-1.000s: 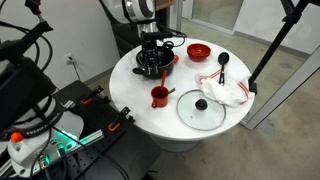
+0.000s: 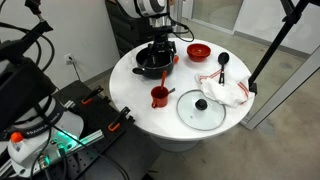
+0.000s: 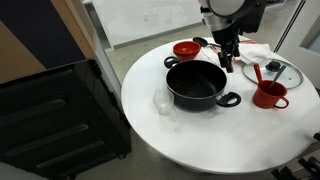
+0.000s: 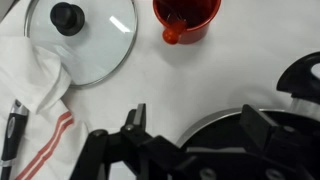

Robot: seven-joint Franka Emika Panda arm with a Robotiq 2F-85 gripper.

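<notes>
My gripper is open, its two fingers wide apart and nothing between them. It hangs above the table by the black two-handled pot (image 3: 195, 88), over the pot's lid-side edge in exterior view 2. In the wrist view the pot's rim (image 4: 225, 113) curves beneath the fingers. A red mug (image 2: 160, 97) holds a utensil with a red handle (image 2: 164, 78). The glass lid (image 2: 201, 112) with its black knob lies flat beside the mug. The pot's inside is largely dark and hard to read.
A white striped towel (image 2: 225, 90) lies beyond the lid, with a black ladle (image 2: 223, 62) by it. A red bowl (image 2: 199, 51) sits at the back. Something clear (image 3: 163, 103) stands beside the pot. The table's front (image 3: 205, 150) is bare.
My gripper has risen from low over the pot and shifted slightly toward the back right in exterior view 1. The objects on the table appear unmoved.
</notes>
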